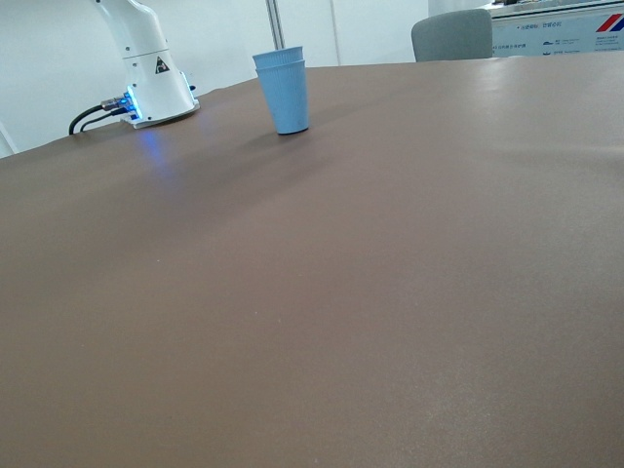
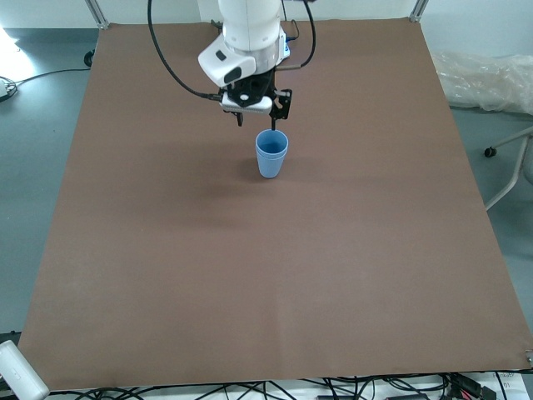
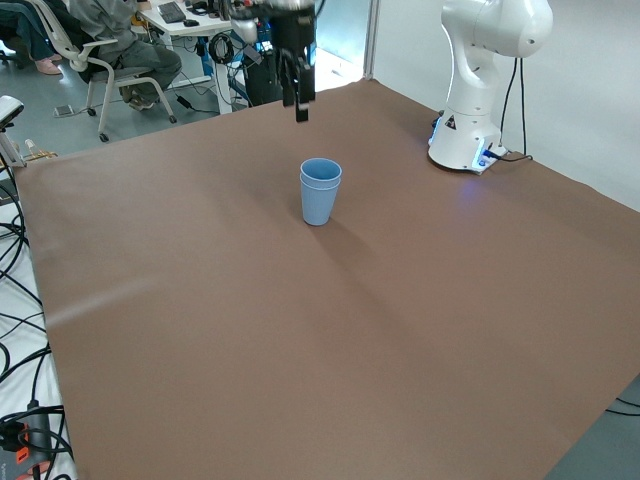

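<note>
Two light-blue cups (image 2: 271, 157) stand nested and upright near the middle of the brown table (image 2: 275, 275); the nested pair (image 1: 282, 93) also shows in the top view, and the same cups (image 3: 320, 195) in the right view. My gripper (image 2: 256, 122) hangs above and behind the cups in the left view, fingers apart with nothing between them. In the right view the gripper (image 3: 295, 110) is above the cups, clear of their rims; in the top view it is out of frame.
The robot's white base (image 3: 462, 135) stands at the table's back edge. Cables and a power box lie along the near edge in the left view. The rest of the tabletop is bare.
</note>
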